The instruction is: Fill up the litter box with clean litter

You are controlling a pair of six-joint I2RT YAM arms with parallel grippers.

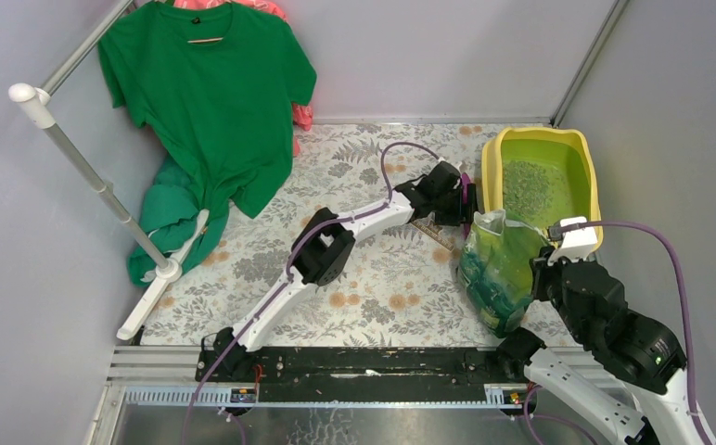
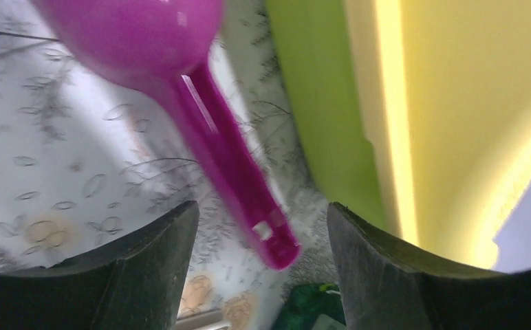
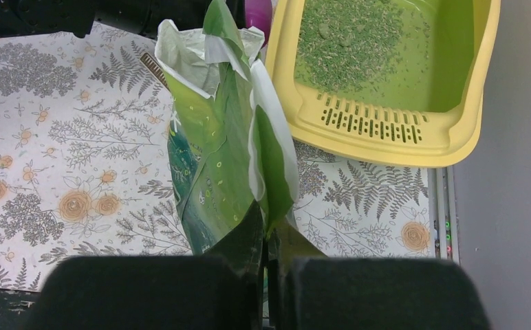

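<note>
The purple scoop (image 2: pixel 211 134) lies beside the litter box, its handle running between the spread fingers of my open left gripper. In the top view that gripper covers most of the scoop. The green litter bag (image 3: pixel 211 165) stands upright with its mouth open, just in front of the box. My right gripper is shut on the bag's thin edge at its right side. The yellow-green litter box (image 1: pixel 587 176) sits at the back right. A patch of green-grey litter (image 3: pixel 345 51) covers part of its floor, with bare bottom at its right.
A flat ruler-like strip (image 1: pixel 431 234) lies beneath the left arm. At the left, a drying rack (image 1: pixel 95 171) carries a green shirt (image 1: pixel 215 102). The patterned table (image 1: pixel 382 297) is clear in its front middle; walls close in at the back and right.
</note>
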